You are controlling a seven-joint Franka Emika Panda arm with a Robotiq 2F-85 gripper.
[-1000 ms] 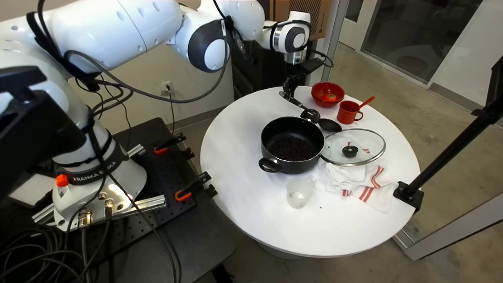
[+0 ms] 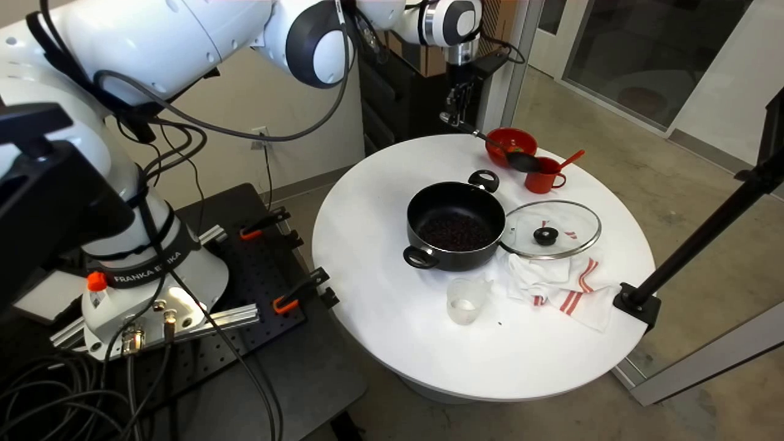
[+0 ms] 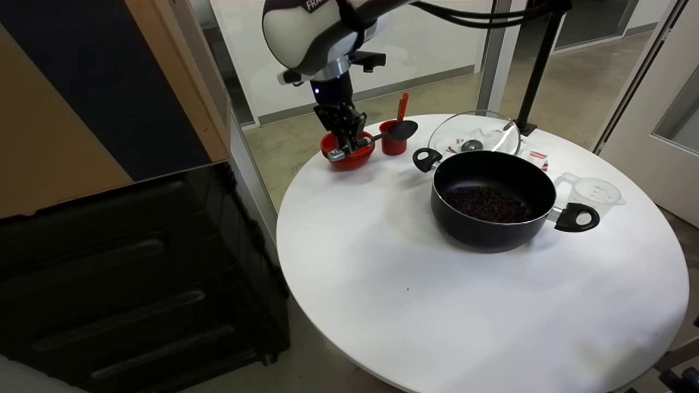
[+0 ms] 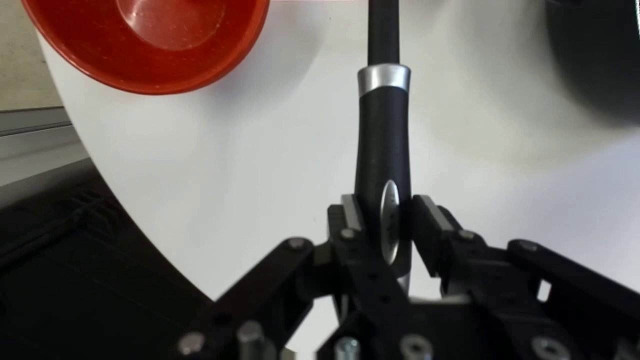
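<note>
My gripper is shut on the black handle [image 4: 384, 138] of a ladle, its pads against both sides of the grip near the silver oval. In exterior view 1 the ladle's dark bowl [image 2: 522, 162] hangs in the air by the red mug [image 2: 542, 179]. A red bowl [image 3: 350, 158] stands on the table behind my gripper [image 3: 350, 141] in exterior view 2. The black pot [image 3: 492, 226], with dark beans [image 3: 488, 204] in its bottom, stands uncovered nearer the table's middle.
A glass lid [image 2: 562, 229] rests on a striped white towel [image 2: 580, 293] beside the pot. The clear measuring cup [image 2: 466, 301] stands in front of the pot. A red utensil handle leans out of the mug. The table's left side is bare.
The ladle has risen and shifted away from the pot toward the far edge, its bowl now close to the red mug. Pot, lid and cups have stayed put.
</note>
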